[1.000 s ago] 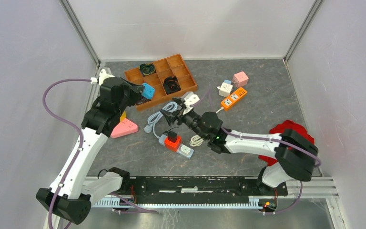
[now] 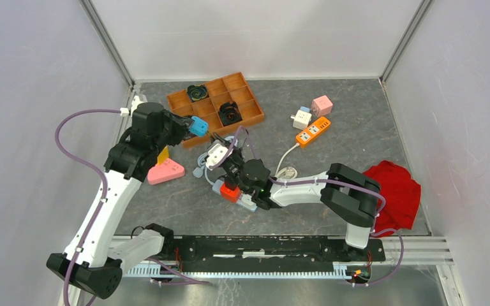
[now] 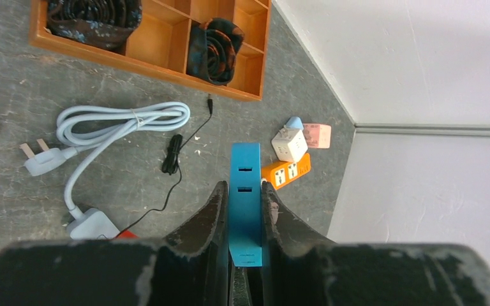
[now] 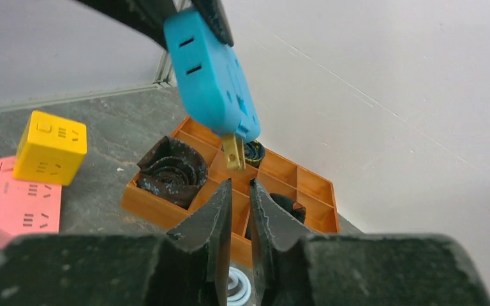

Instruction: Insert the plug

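Observation:
My left gripper is shut on a blue plug adapter (image 3: 245, 217), held in the air at upper left of the top view (image 2: 198, 126). In the right wrist view, brass prongs (image 4: 233, 150) point down from the blue body (image 4: 210, 83). My right gripper faces it, fingertips just below the prongs, a narrow gap showing between them; whether it grips anything is unclear. In the top view its fingers are partly hidden by its wrist.
An orange compartment tray (image 2: 245, 102) stands behind. Below lie a pink block (image 2: 166, 171), yellow block (image 4: 50, 143), coiled white cable (image 3: 124, 121) and orange power strip (image 2: 314, 132). A red cloth (image 2: 395, 191) is at right; the middle right floor is clear.
My right arm has swung left and toward the back, bringing its gripper close to the blue adapter. The left arm and adapter have shifted only slightly.

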